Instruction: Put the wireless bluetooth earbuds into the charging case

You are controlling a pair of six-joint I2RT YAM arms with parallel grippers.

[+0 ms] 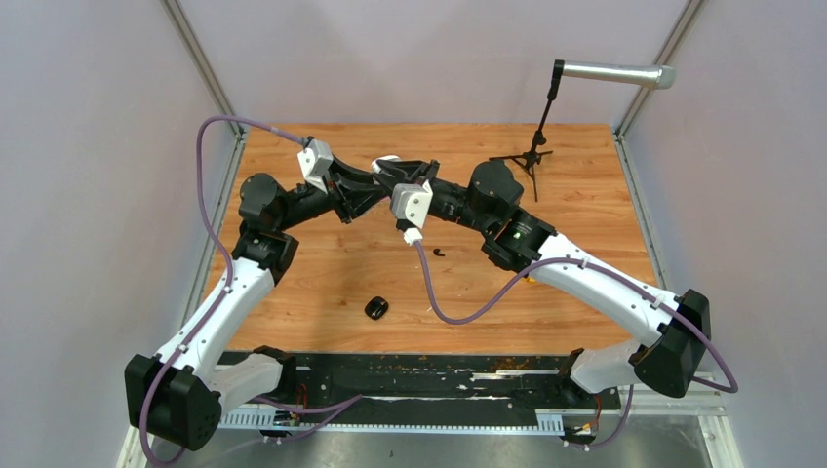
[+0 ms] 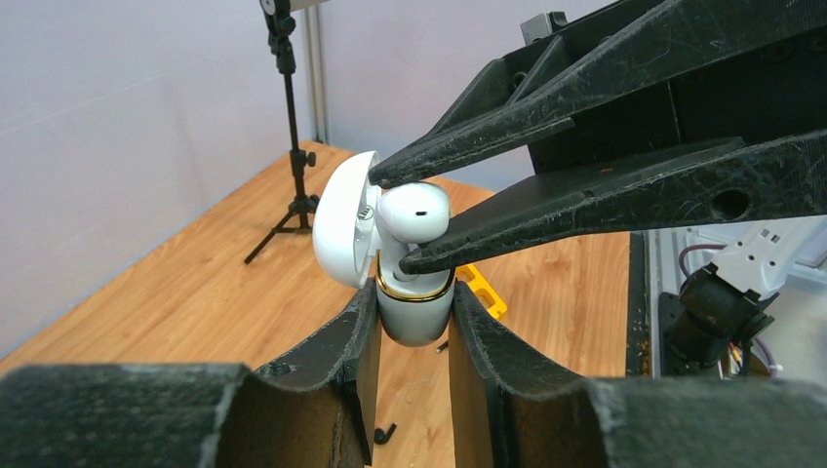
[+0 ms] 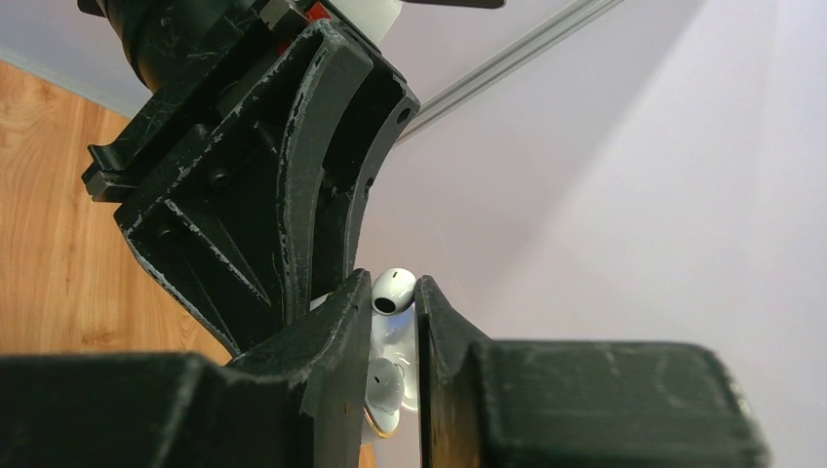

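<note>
In the left wrist view, my left gripper holds the white charging case (image 2: pixel 410 312) by its gold-rimmed base between its fingertips, lid (image 2: pixel 341 214) upright and open. A white earbud (image 2: pixel 414 210) sits at the case's top, with my right gripper's dark fingers (image 2: pixel 624 195) closed around it from the right. In the right wrist view, the tips of my right gripper are shut on that earbud (image 3: pixel 394 291), directly above the case. How deep the earbud sits in the case is unclear. Both grippers meet above the middle of the table (image 1: pixel 322 292).
A small black object (image 1: pixel 376 307) lies on the front middle of the table, with a small dark piece (image 1: pixel 439 252) farther back. A tripod stand (image 1: pixel 534 156) is at the back right, and a yellow item (image 2: pixel 483 292) lies partly hidden on the right.
</note>
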